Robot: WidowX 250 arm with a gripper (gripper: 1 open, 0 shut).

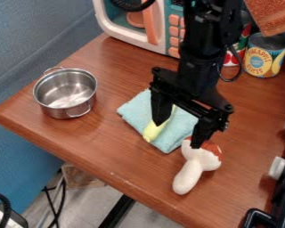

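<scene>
My black gripper (pixel 178 126) hangs open over a folded light blue cloth (pixel 140 109), fingers spread wide. A yellow object (pixel 153 131) lies on the cloth between and below the fingers; whether they touch it I cannot tell. A white plush toy (pixel 189 173) with a red-and-white top lies in front of the right finger, partly behind its tip.
A steel pot (pixel 65 93) stands at the left of the wooden table (pixel 97 142). A toy microwave (pixel 142 22) and two cans (pixel 263 55) stand at the back. A black appliance (pixel 276 187) lines the right edge.
</scene>
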